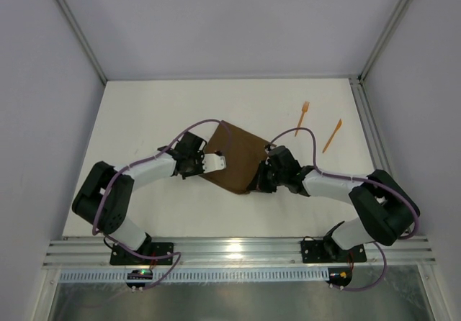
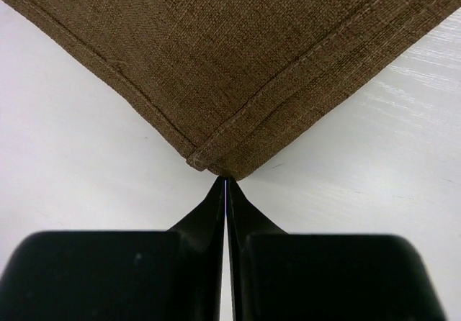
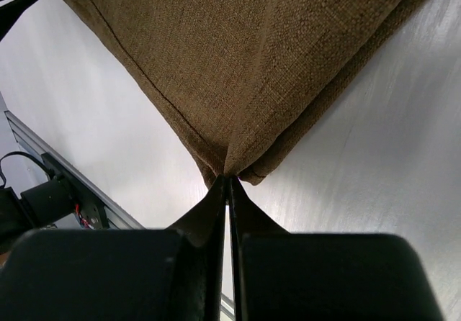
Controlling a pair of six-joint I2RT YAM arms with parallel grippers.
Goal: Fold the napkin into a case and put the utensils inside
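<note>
The brown napkin point(image 1: 230, 155) lies folded at a slant mid-table, partly covered by both arms in the top view. My left gripper is shut, its tips touching a layered corner of the cloth; whether any fabric is between them is hard to see. At another corner, my right gripper is shut on the napkin, pinching a gathered fold of its upper layer, with the lower layer showing on both sides. The orange fork point(image 1: 304, 110) and the orange knife point(image 1: 333, 134) rest apart from the cloth at the right.
Bare white table point(image 1: 144, 105) stretches across the back left and along the front. A metal rail point(image 1: 230, 252) runs along the near edge. Grey walls bound the sides and back.
</note>
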